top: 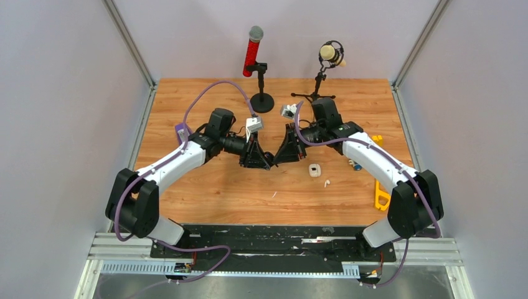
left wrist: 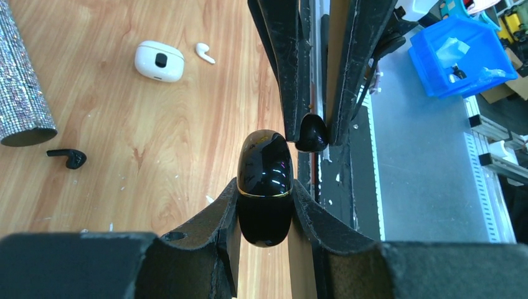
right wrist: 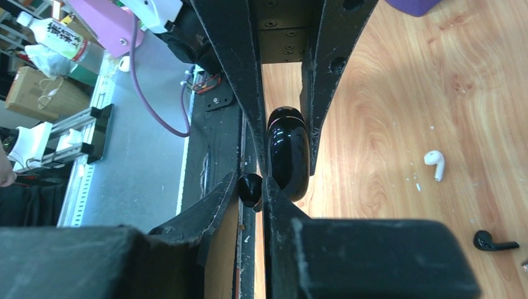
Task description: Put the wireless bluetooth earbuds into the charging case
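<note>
The glossy black charging case [left wrist: 264,163], with a gold seam around it, is held above the table by my left gripper, shut on it. Close beside it, my right gripper is shut on a small black earbud [right wrist: 250,190]. Whether earbud and case touch I cannot tell, nor whether the lid stands open. In the top view, the left gripper [top: 258,163] and right gripper [top: 278,161] meet near the table's middle and mostly hide both items. A second black earbud lies on the wood, also visible in the right wrist view.
A white earbud case [top: 315,170] and a white earbud [top: 327,183] lie right of the grippers. A glittery cylinder [left wrist: 22,87] is near the loose black earbud. Two microphone stands [top: 262,102] are at the back. The front of the table is mostly clear.
</note>
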